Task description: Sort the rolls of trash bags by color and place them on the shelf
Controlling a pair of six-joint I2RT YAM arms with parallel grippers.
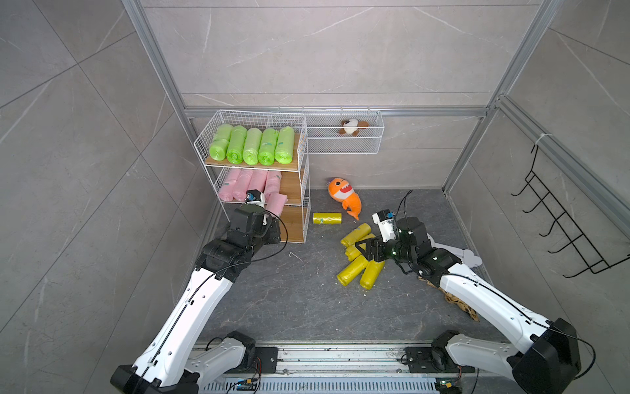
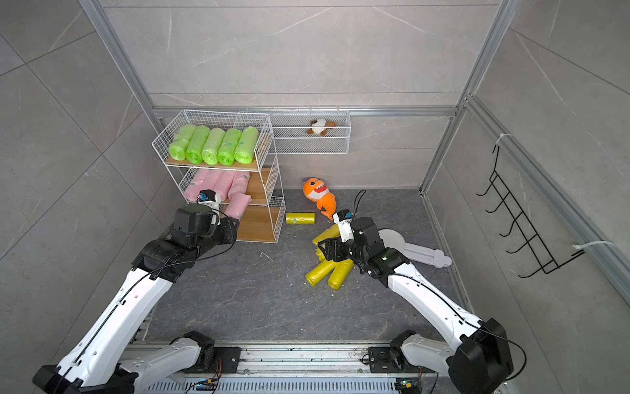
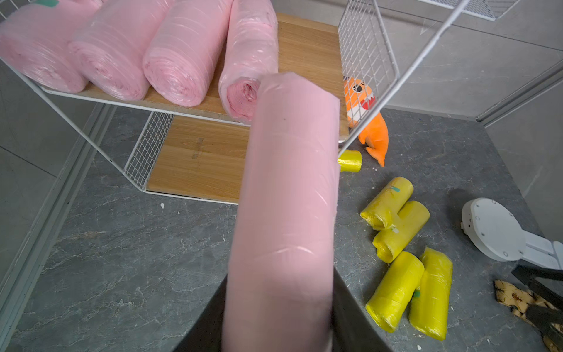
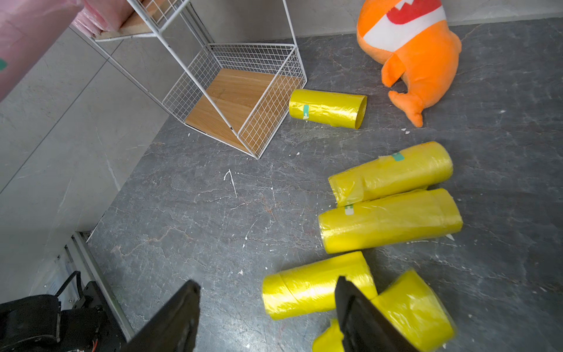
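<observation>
My left gripper is shut on a pink roll (image 3: 287, 193), held just in front of the middle shelf, where a row of pink rolls (image 3: 176, 70) lies. Green rolls (image 1: 252, 145) line the top shelf. The bottom shelf's board (image 3: 193, 158) is bare. My right gripper stands open above several yellow rolls (image 4: 390, 220) on the floor, with nothing held; a lone yellow roll (image 4: 319, 105) lies beside the shelf.
An orange plush shark (image 1: 342, 193) lies at the back. A small plush toy (image 1: 351, 126) sits in the wall basket. A grey-white object (image 3: 492, 226) and a black hook rack (image 1: 557, 216) are at the right. The floor's left front is clear.
</observation>
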